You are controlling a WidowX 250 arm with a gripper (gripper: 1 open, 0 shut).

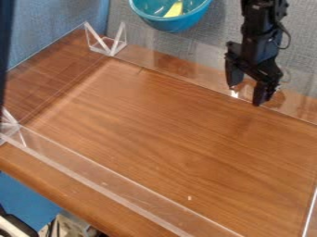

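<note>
My black gripper [247, 85] hangs at the back right of the wooden table [155, 148], over the clear strip along the back edge, its fingers open. A small white object shows by its left finger; I cannot tell clearly what it is.
A teal bowl [148, 17] with something yellow inside sits beyond the back edge, left of the arm. White corner brackets [102, 39] stand at the back left and left edge, with clear low borders around the tabletop. The middle of the table is bare.
</note>
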